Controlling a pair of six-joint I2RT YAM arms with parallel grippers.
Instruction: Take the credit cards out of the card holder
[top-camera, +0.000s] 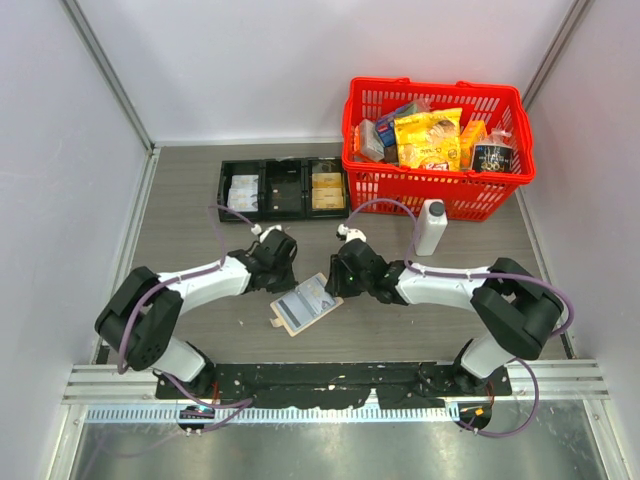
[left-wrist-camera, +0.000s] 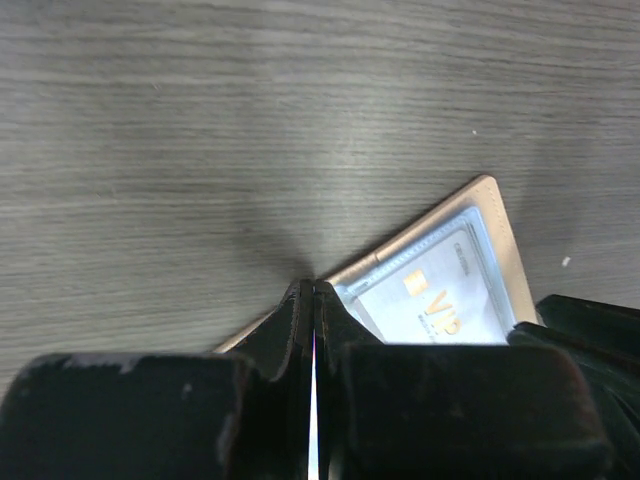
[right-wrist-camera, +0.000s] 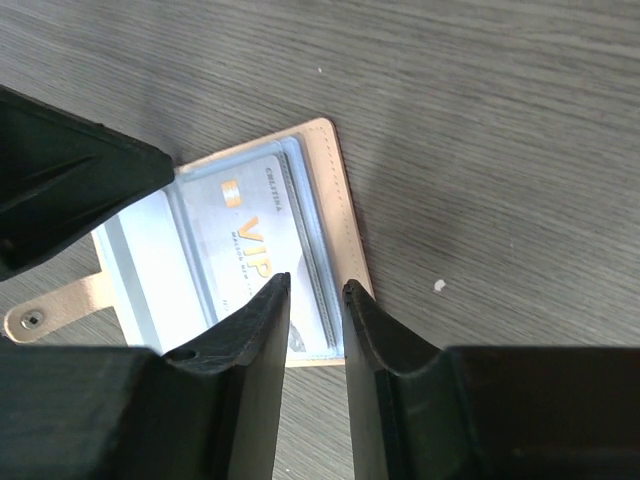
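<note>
The card holder (top-camera: 293, 321) lies opened flat on the table, tan-edged with clear sleeves and a strap with a snap (right-wrist-camera: 32, 319). A pale credit card marked VIP sits in its sleeve, also in sight in the left wrist view. My left gripper is shut at the holder's far edge, nothing visible between its fingers; in the right wrist view one dark finger (right-wrist-camera: 90, 170) covers a corner of the holder. Over the holder's right end, my right gripper stands partly open, its fingertips apart above the card's side, nothing held.
At the back stands a black tray (top-camera: 285, 214) with three compartments, cards in the outer two. To its right is a red basket (top-camera: 500, 205) of packages, with a white bottle (top-camera: 431, 228) in front. Bare table lies left of the holder.
</note>
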